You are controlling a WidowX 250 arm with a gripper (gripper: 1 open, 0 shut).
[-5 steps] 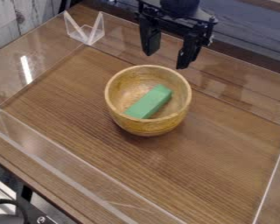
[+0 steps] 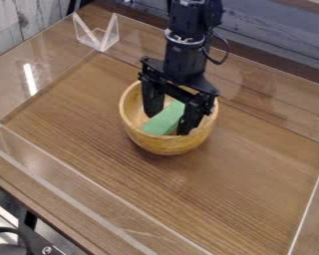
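My black gripper (image 2: pixel 175 99) stands open, lowered into a yellow bowl (image 2: pixel 169 142) at the middle of the camera view. One finger is at the bowl's left inside, the other towards its right. A green block (image 2: pixel 165 118) lies in the bowl between and below the fingers, partly hidden by the gripper; whether the fingers touch it I cannot tell.
The wooden tabletop (image 2: pixel 69 149) is clear around the bowl. A small clear plastic piece (image 2: pixel 99 30) sits at the back left, near the table's far edge.
The gripper has come down and forward from behind the bowl to inside it, around the green block. The bowl looks unmoved.
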